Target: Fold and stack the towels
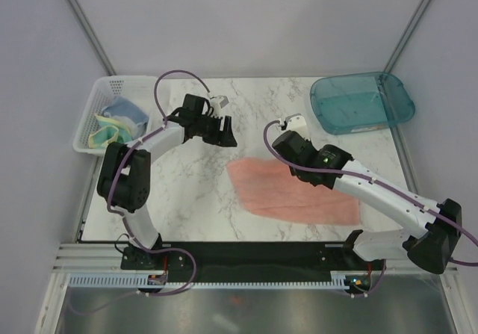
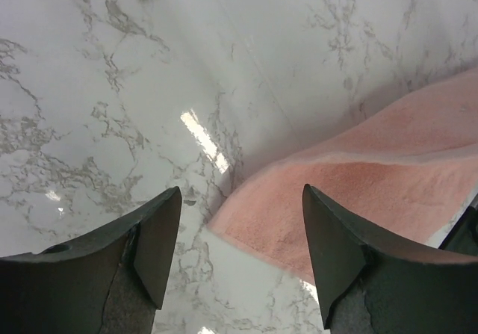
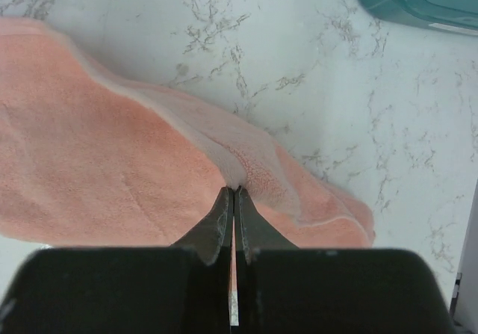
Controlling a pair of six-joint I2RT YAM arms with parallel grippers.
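Note:
The pink towel [image 1: 287, 199] lies across the front middle and right of the table, partly hidden under my right arm. In the right wrist view, my right gripper is shut on the towel's pale far edge, which bunches up at its fingertips. The cloth on both sides of this point is raised and creased. Over the bare table near the towel's left corner, my left gripper stands open with nothing held between its fingers. That corner of the towel [image 2: 254, 214] shows beyond and below the gap.
A white basket [image 1: 89, 113] at the back left holds a blue cloth [image 1: 127, 112] and a green-yellow cloth [image 1: 110, 132]. At the back right stands an empty-looking teal bin [image 1: 362, 102]. The table's back middle is clear.

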